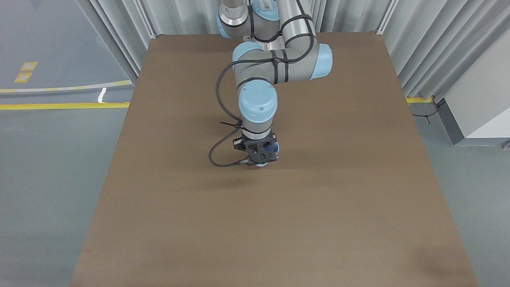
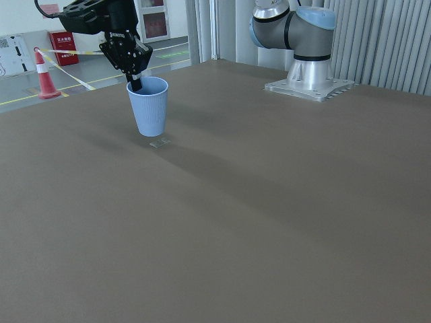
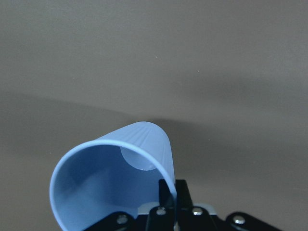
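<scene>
A light-blue ribbed cup [image 2: 149, 111] stands nearly upright at the table surface in the left view, and whether it rests fully on it is hard to tell. My gripper is shut on the cup's rim, one finger inside and one outside. From the front, my gripper [image 1: 256, 151] hides most of the cup [image 1: 261, 164]. In the wrist view the cup [image 3: 101, 187] shows its open mouth.
The brown table [image 1: 258, 225] is otherwise bare around the cup, apart from a small clear patch [image 2: 160, 142] beside it. The arm's base [image 2: 310, 84] stands at the back.
</scene>
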